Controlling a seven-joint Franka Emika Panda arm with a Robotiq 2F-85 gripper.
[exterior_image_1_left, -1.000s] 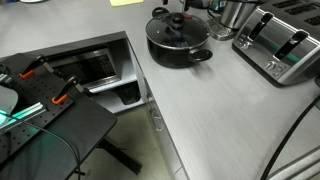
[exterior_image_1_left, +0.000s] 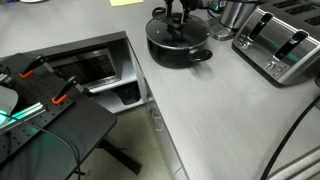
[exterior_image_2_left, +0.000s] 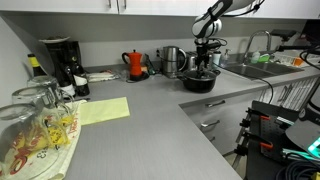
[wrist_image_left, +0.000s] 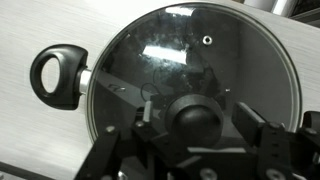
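Observation:
A black pot (exterior_image_1_left: 168, 56) with a glass lid (wrist_image_left: 150, 75) sits on the counter. The lid's round black knob (wrist_image_left: 195, 122) shows near the lower middle of the wrist view. My gripper is over the lid with one finger on each side of the knob. A gap shows between the knob and the fingers, so the fingers are open and nothing is clasped. From exterior view 1, the gripper (exterior_image_1_left: 178, 17) comes down from the top edge onto the lid's middle; the fingertips' exact height there is hard to tell.
A silver toaster (exterior_image_1_left: 283, 50) stands right of the pot, and a metal kettle (exterior_image_2_left: 170, 61) is behind it. A yellow sheet (exterior_image_2_left: 98, 109) lies on the counter. Bare counter (exterior_image_1_left: 215, 120) spreads in front of the pot.
Over the last second my gripper has come down from above to the lid's knob. The pot and lid have stayed in place.

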